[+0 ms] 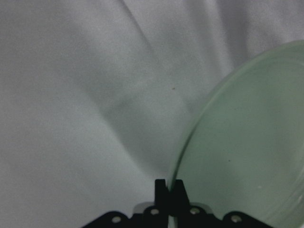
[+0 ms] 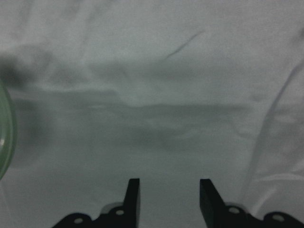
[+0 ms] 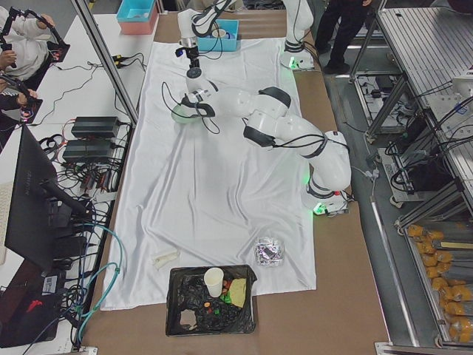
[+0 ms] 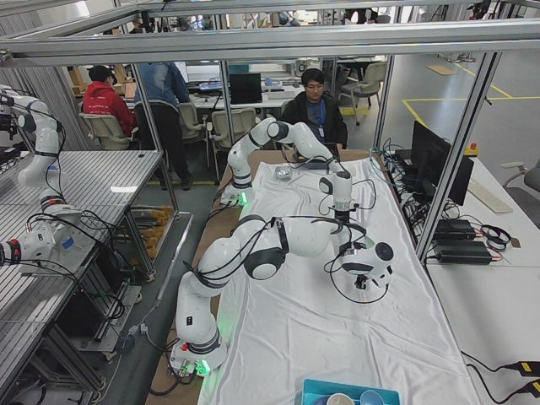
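Note:
A pale green dish [image 3: 182, 116] [image 1: 242, 142] lies on the white cloth, partly hidden by an arm. My left gripper is shut on its rim. My right gripper stands open above bare cloth, with the dish's edge [image 2: 5, 133] at the left of its wrist view. In the camera right view, the right gripper [image 4: 363, 282] is nearer the camera than the dish.
A black tray [image 3: 174, 303] with a cup and small items, a foil object [image 3: 268, 251] and a pale strip [image 3: 164, 259] are at one end. A blue bin [image 4: 310, 392] is at the other. The middle cloth is clear.

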